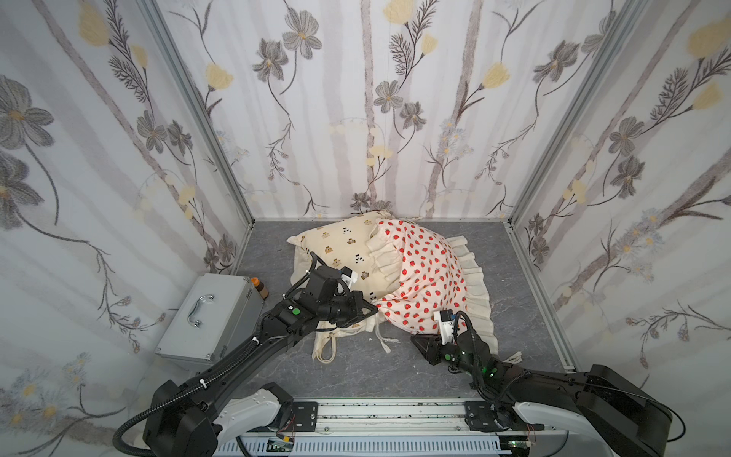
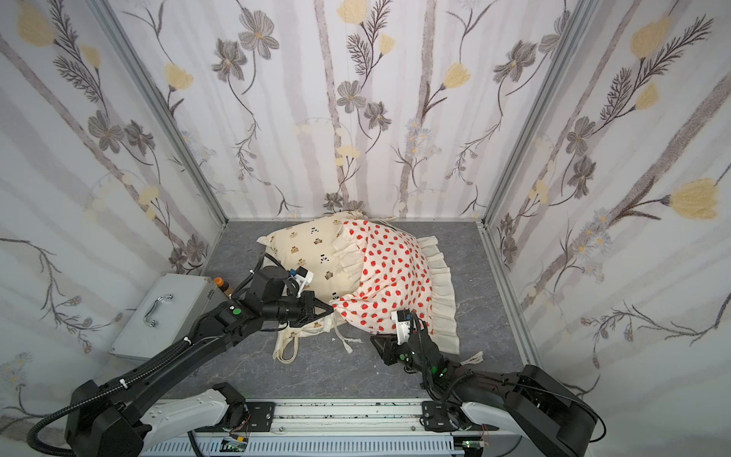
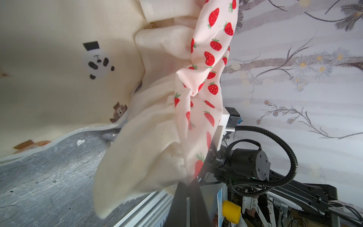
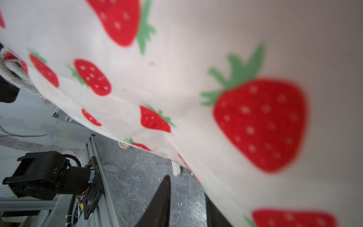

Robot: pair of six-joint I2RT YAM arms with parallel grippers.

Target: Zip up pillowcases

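A cream pillowcase with small animal prints lies at the back left. Overlapping its right side is the strawberry-print pillowcase, puffed up, with pale ruffles on both sides. My left gripper is shut on a gathered corner of the strawberry cloth, which rises from its fingertips. Low at the strawberry pillowcase's front edge is my right gripper, part open. Grey floor shows between its fingers, and the cloth hangs close over the right one. No zipper or slider can be made out.
A silver case with a handle stands at the left, an orange-capped bottle beside it. A cord with a tassel trails onto the floor between the grippers. Grey floor in front is clear.
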